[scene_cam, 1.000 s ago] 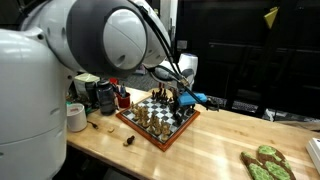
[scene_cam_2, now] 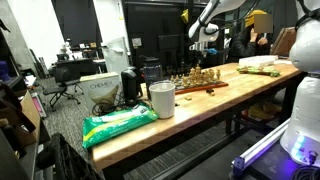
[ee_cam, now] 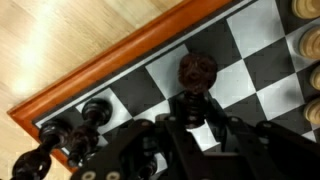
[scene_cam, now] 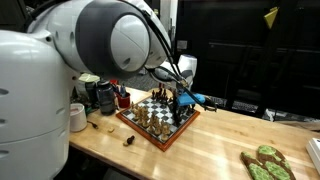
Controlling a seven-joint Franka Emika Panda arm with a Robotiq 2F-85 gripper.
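A chessboard with a reddish-brown rim [scene_cam: 141, 136] lies on the wooden table, with light pieces [scene_cam: 153, 125] standing along its near side. My gripper is over the checkered squares in the wrist view, shut on a dark brown chess piece [ee_cam: 198, 70]. The piece's rounded end shows past the fingertips, while the rest is partly hidden between them. Other dark pieces [ee_cam: 92, 112] stand near a board corner, and light round-topped pieces [ee_cam: 310, 42] line the right edge. In the first exterior view, the gripper [scene_cam: 184, 100] is low over the board's right side.
Off the board, a small dark piece [scene_cam: 129, 141] lies on the table. Cups and jars [scene_cam: 106, 97] crowd the left side. A green-and-brown patterned item [scene_cam: 266, 165] lies at the right. Between it and the board, the table [scene_cam: 215, 145] is bare.
The big white arm links have hardly moved in the first exterior view. Around the board, the gripper's position looks nearly the same, and the standing pieces show no clear shift.
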